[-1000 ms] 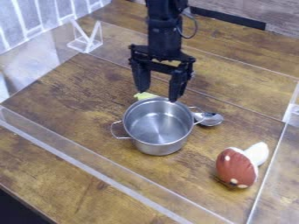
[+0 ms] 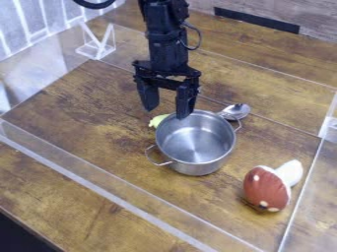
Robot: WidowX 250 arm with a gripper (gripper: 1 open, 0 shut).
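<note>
My black gripper (image 2: 168, 96) hangs open over the back of a steel pot (image 2: 195, 148) with wire handles, its two fingers pointing down, nothing seen between them. A small yellow-green object (image 2: 158, 122) lies just behind the pot's left rim, partly hidden. A metal spoon (image 2: 235, 112) lies behind the pot to the right.
A red and white toy mushroom (image 2: 269, 189) lies at the front right. A white plastic fixture (image 2: 98, 39) stands at the back left. The wooden table (image 2: 73, 118) is otherwise clear on the left and at the front.
The gripper has shifted a little and looks narrower than a second ago. The pot has moved slightly to the right, and the spoon sits a little higher in view.
</note>
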